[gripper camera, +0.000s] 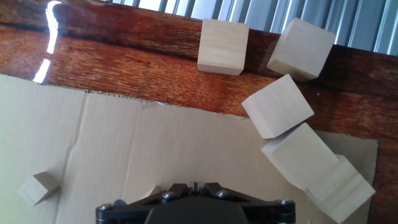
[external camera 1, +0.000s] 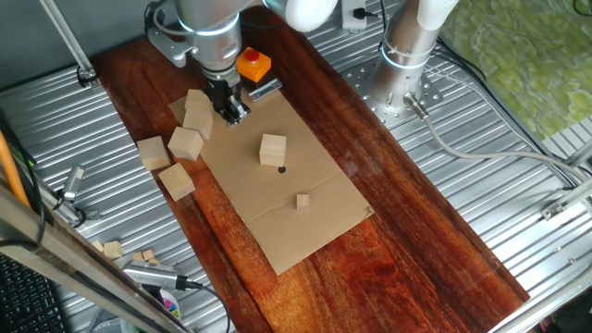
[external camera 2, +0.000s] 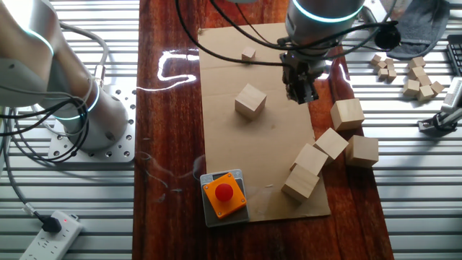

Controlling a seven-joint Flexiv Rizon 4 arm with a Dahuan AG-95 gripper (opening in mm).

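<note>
My gripper (external camera 1: pixel 239 117) hangs above the cardboard sheet, near the cluster of blocks. In the wrist view its black fingers (gripper camera: pixel 180 189) meet at the bottom centre, shut, with nothing showing between them. One large wooden cube (external camera 2: pixel 250 102) sits alone mid-sheet, apart from the gripper; the gripper covers most of it in the wrist view. A small wooden cube (external camera 1: pixel 302 201) lies farther along the sheet. Several large cubes are grouped at one side: one (gripper camera: pixel 223 46) and another (gripper camera: pixel 303 48) on the dark wood, others (gripper camera: pixel 278 106) partly on the cardboard, some touching.
The cardboard sheet (external camera 1: pixel 287 231) lies on a dark wooden board (external camera 1: pixel 416 268). An orange box with a red button (external camera 2: pixel 224 193) stands at one end. Several small blocks (external camera 2: pixel 418 88) lie off the board on the slatted metal table. Much of the sheet is clear.
</note>
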